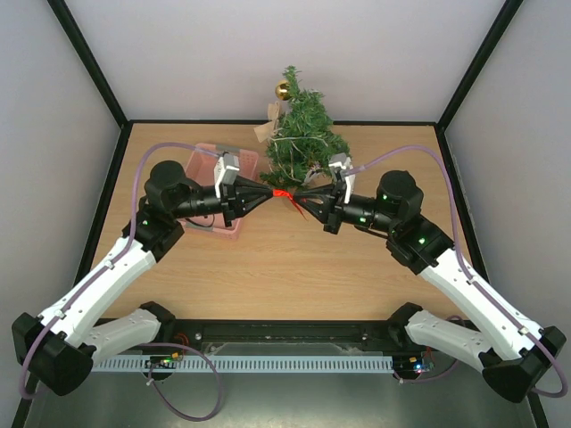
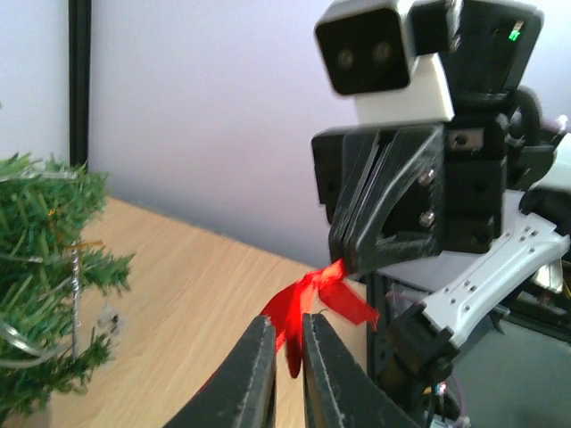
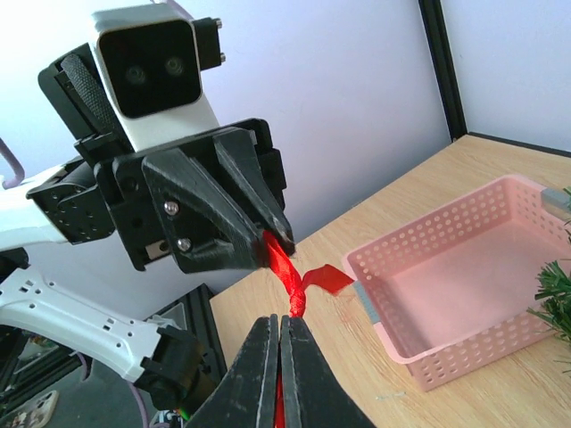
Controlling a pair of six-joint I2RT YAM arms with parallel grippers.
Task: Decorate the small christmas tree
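A red ribbon [image 1: 287, 196] with a knot is stretched between my two grippers, in front of the tree. My right gripper is shut on one part of it; a red strip shows in the slit between its fingers. In the left wrist view the ribbon's other end dangles between the fingertips of my left gripper, whose fingers stand slightly apart, narrowly open around it. The small green Christmas tree [image 1: 305, 134] stands behind both grippers, with a gold ball [image 1: 283, 91] near its top; its base is mostly hidden.
A pink perforated basket [image 3: 446, 260] sits on the table to the left, partly under my left arm; the part of it seen from the right wrist is empty. A beige bow [image 1: 267, 125] shows at the tree's left side. The front of the wooden table [image 1: 285, 276] is clear.
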